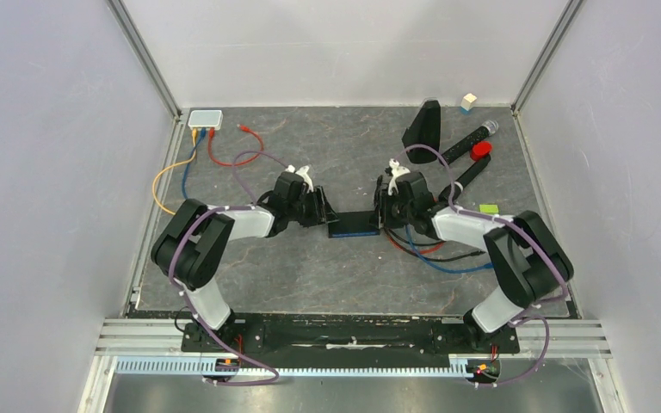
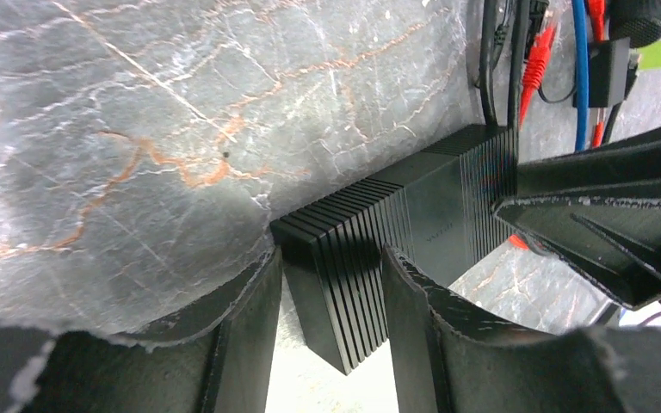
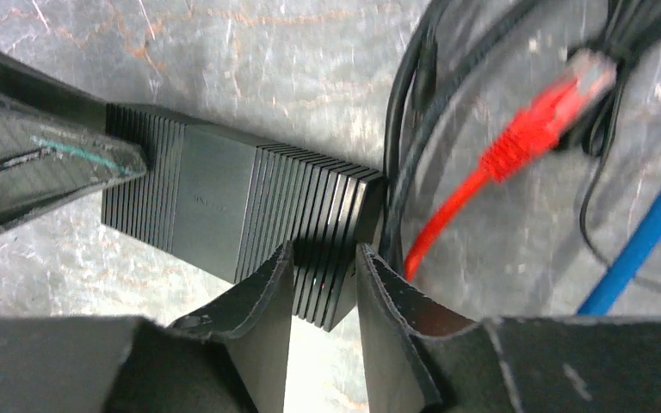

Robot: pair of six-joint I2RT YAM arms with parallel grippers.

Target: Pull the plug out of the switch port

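A black ribbed box (image 1: 353, 224) lies at the table's middle. My left gripper is shut on its left end, and my right gripper is shut on its right end. A small white switch (image 1: 206, 117) sits at the back left with yellow, blue and red cables plugged into its front edge; the plugs are small in the top view.
Loose black, red and blue cables (image 3: 637, 241) lie just right of the box. A dark stand (image 1: 423, 129), dark cylinders and a red lid (image 1: 480, 151) stand at the back right. The front middle is clear.
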